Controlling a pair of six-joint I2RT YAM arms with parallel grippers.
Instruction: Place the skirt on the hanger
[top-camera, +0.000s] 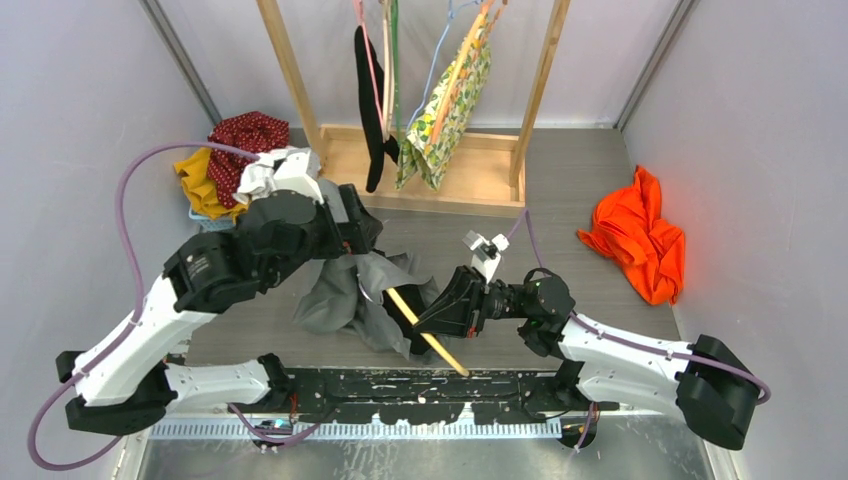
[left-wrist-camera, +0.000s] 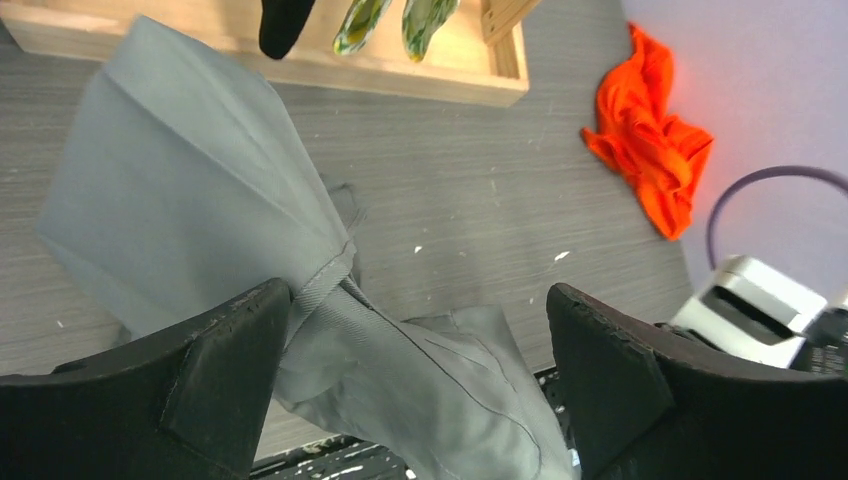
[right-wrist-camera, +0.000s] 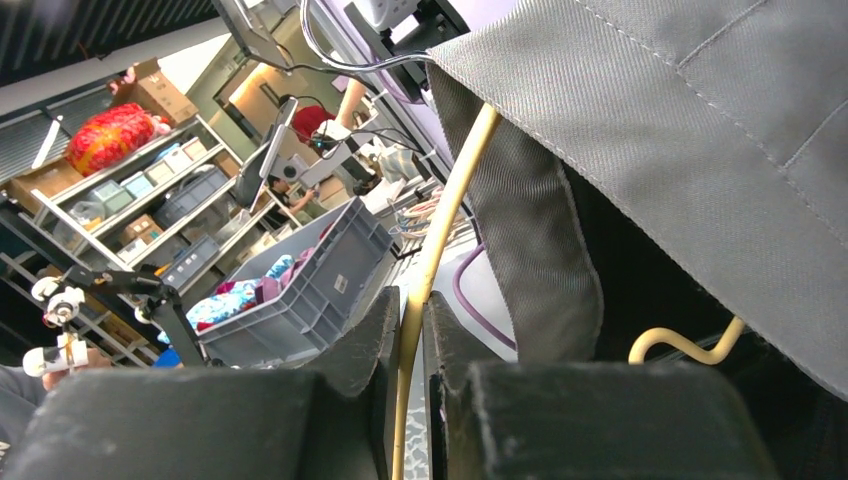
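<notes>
The grey skirt (top-camera: 345, 300) lies bunched on the table below my left gripper (top-camera: 372, 235). That gripper stands wide open in the left wrist view, and the skirt (left-wrist-camera: 330, 300) shows loose beyond and between its spread fingers. A yellow hanger (top-camera: 440, 345) slants out of the skirt's opening towards the table's front. In the right wrist view the hanger (right-wrist-camera: 440, 230) runs between the close-set fingertips of my right gripper; light gaps beside it leave the grip unclear. A bend in its arm shows inside the skirt's dark opening, and the middle is hidden by fabric.
A wooden rack (top-camera: 450, 205) at the back carries a black garment (top-camera: 368, 110) and a patterned one (top-camera: 445, 120). Orange cloth (top-camera: 640, 240) lies at the right wall. Red cloth (top-camera: 245, 140) and yellow cloth (top-camera: 200, 185) sit behind my left arm. Table right of the skirt is clear up to the orange cloth, but for my right arm reaching over it.
</notes>
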